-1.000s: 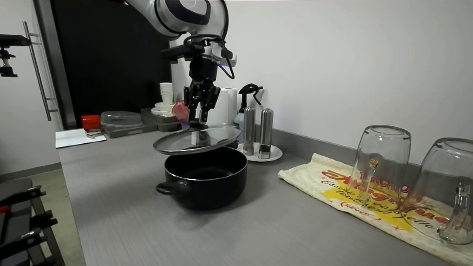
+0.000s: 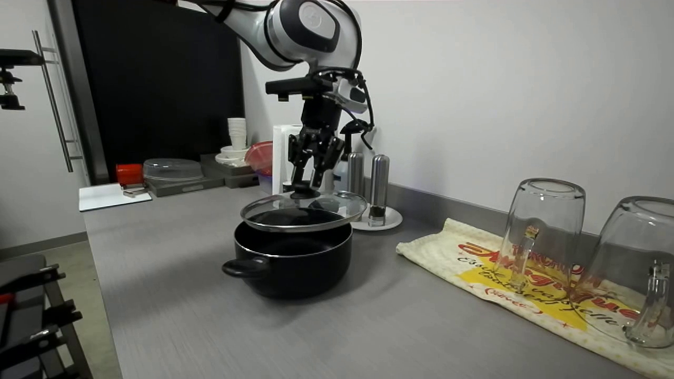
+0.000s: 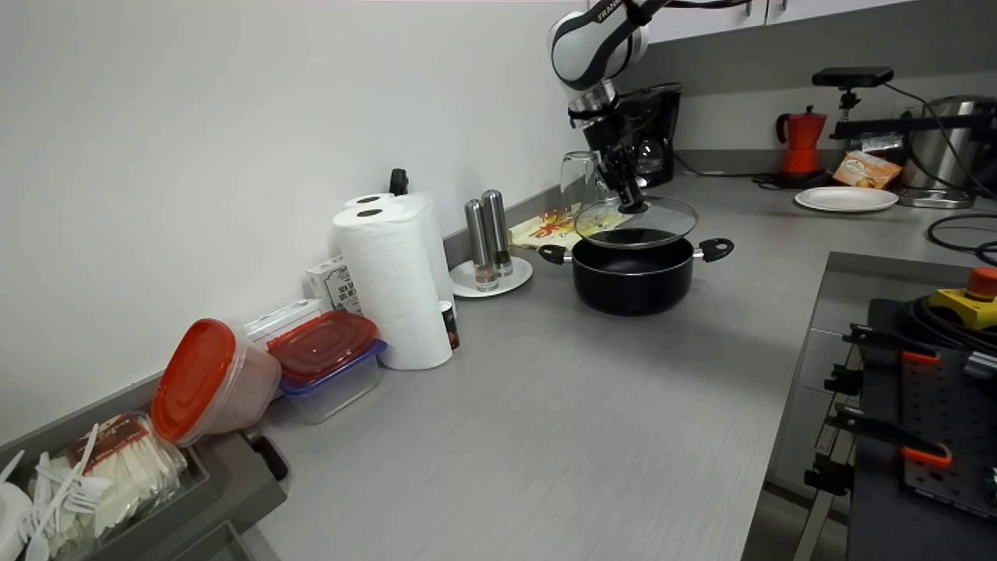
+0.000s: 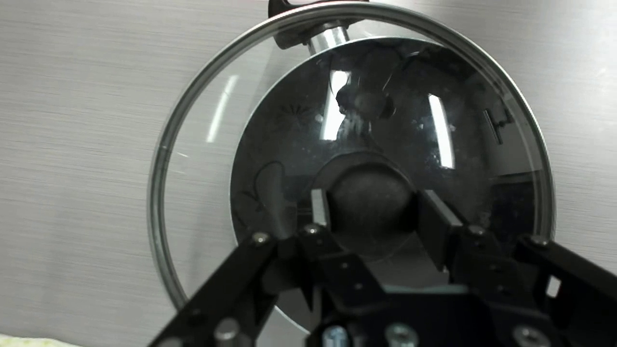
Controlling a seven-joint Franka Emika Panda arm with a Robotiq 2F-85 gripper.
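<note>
A round glass lid (image 2: 262,213) with a metal rim hangs just above the black pot (image 2: 297,271), slightly tilted. Its dark knob (image 4: 371,205) is between the two fingers of my gripper (image 2: 307,180), which is shut on it. In exterior view 2 a gap shows between the lid (image 3: 680,216) and the pot (image 3: 633,288) on its near side. From the wrist view, the lid's rim (image 4: 159,191) reaches past the pot's edge at the left, so the two are not centred in that view. The pot stands upright on the grey counter.
Two metal grinders (image 2: 379,186) stand on a white plate (image 2: 393,220) behind the pot. Upside-down glass mugs (image 2: 546,221) rest on a printed cloth (image 2: 455,252) to the right. Paper towel rolls (image 3: 392,290) stand by the wall. The counter (image 3: 561,421) in front is clear.
My gripper and the lid have moved to the right and a little lower in exterior view 1. The lid now covers more of the pot's opening and is less tilted. The pot has not moved.
</note>
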